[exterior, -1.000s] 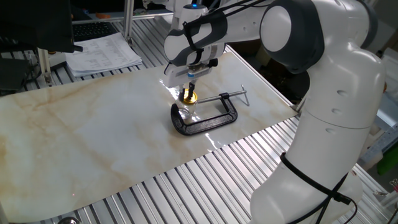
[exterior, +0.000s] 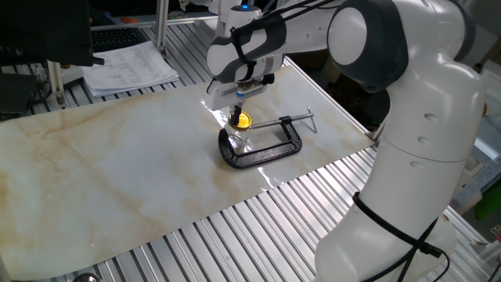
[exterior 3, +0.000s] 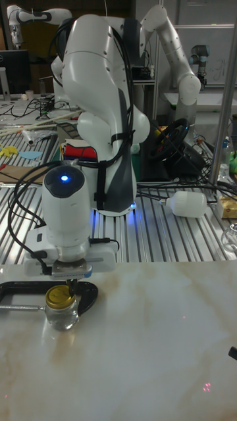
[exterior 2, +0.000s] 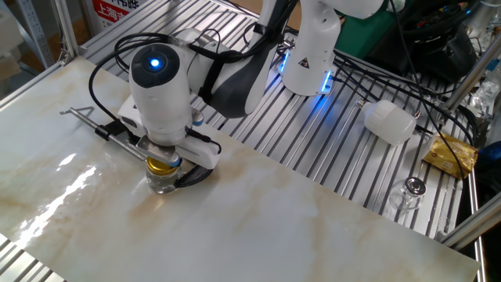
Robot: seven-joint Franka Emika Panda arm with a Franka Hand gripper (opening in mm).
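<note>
A small glass jar (exterior 3: 63, 319) with a gold lid (exterior 3: 61, 297) stands upright on the marble-patterned board. Around and beside it lies a black C-clamp (exterior: 266, 156), its threaded rod (exterior 2: 127, 146) running past the jar. My gripper (exterior: 236, 119) points down right at the lid, low over the jar. Its dark fingers (exterior 3: 73, 285) look drawn together at the lid's back right edge in exterior view 3. Whether a thin part of the lid is between the tips is too small to tell.
Most of the marble board (exterior: 102, 172) is clear. On the slatted table beyond it are a white bulb-shaped object (exterior 2: 389, 122), a yellow packet (exterior 2: 450, 155) and another glass jar (exterior 2: 408, 193). A stack of papers (exterior: 129, 69) lies behind the board.
One second ago two separate fingers showed at the lid; now they look close together. The clamp and jar have shifted slightly to the right in exterior view 1. Little differs from a second ago.
</note>
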